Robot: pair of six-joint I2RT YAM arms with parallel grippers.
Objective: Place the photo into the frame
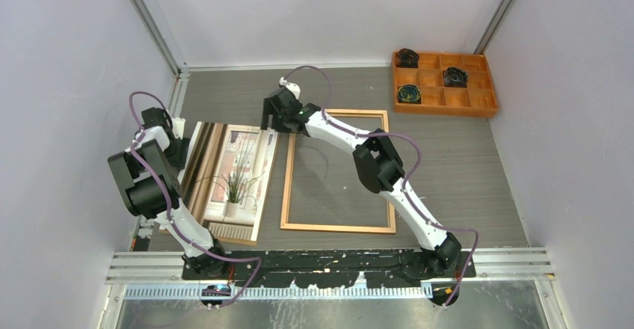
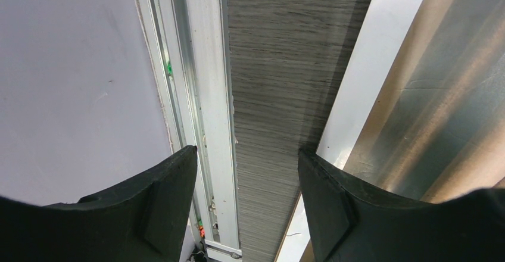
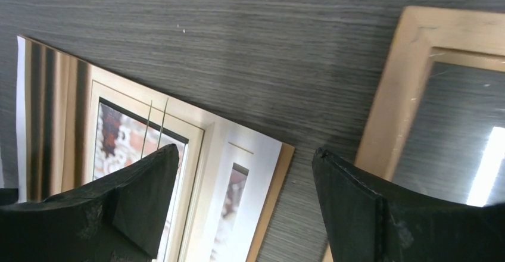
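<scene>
The photo [image 1: 250,166], showing a potted plant and a curtain, lies at the left of the table on what looks like a wooden backing. To its right the empty wooden frame [image 1: 287,187] lies flat. My left gripper stands open at the photo's left border [image 2: 363,65], with one finger beside that edge. Over the photo's upper right corner [image 3: 271,146] is my right gripper, its fingers apart, one on each side of that corner. No object is seen held by either gripper.
A wooden compartment box [image 1: 446,102] with dark coiled items sits at the back right. A metal rail [image 2: 214,95] runs along the table's left side, close to the left gripper. The table [image 1: 448,172] is clear right of the frame.
</scene>
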